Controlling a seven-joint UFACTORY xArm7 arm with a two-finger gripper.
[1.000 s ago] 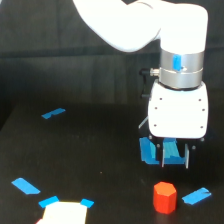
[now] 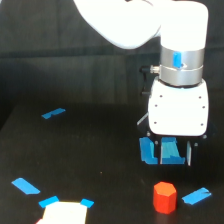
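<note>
A white robot arm comes down from the top to the gripper (image 2: pixel 170 150) on the right, whose dark fingers point down over a patch of blue tape (image 2: pixel 148 150) on the black surface. Whether the fingers hold anything cannot be made out. A red hexagonal block (image 2: pixel 165 197) lies in front of the gripper.
A pale object (image 2: pixel 65 214) is cut off at the lower left edge. Strips of blue tape (image 2: pixel 25 186) mark the surface at left, front and right. The middle and left of the black surface are mostly clear.
The arm and gripper have shifted very slightly; the block and tape are unchanged.
</note>
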